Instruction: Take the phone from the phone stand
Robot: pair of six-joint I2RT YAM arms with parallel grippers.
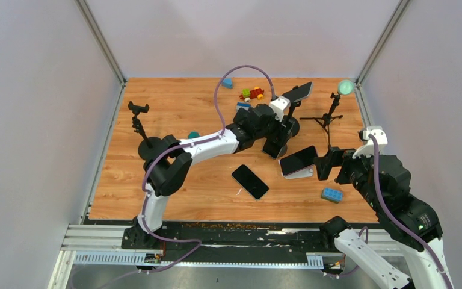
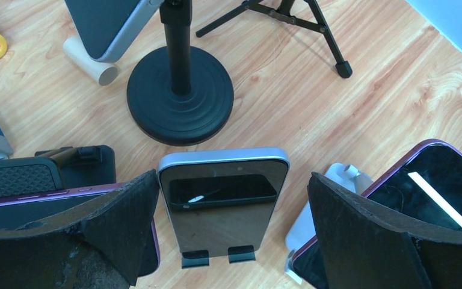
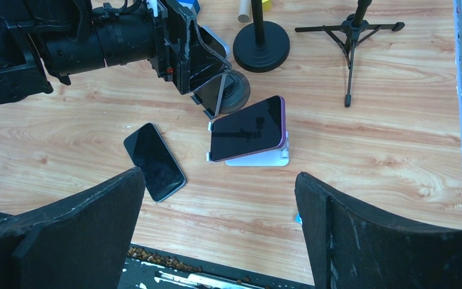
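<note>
Between the spread fingers of my left gripper stands a silver-edged phone (image 2: 224, 211), tilted, with two stand hooks (image 2: 242, 254) under its lower edge. The fingers are on either side of it, and I cannot tell whether they touch it. In the top view the left gripper (image 1: 281, 126) is above this phone (image 1: 273, 148). Its round black stand base (image 3: 236, 91) shows behind it in the right wrist view. My right gripper is open and empty, held at the table's right side.
A purple-edged phone (image 3: 249, 129) leans on a white stand (image 3: 258, 159); another phone (image 3: 154, 161) lies flat. Left of the left gripper is a purple-edged phone (image 2: 54, 211) by a black holder. A pole stand (image 2: 180, 90) and tripod (image 1: 328, 117) stand behind. A blue brick (image 1: 331, 194) lies front right.
</note>
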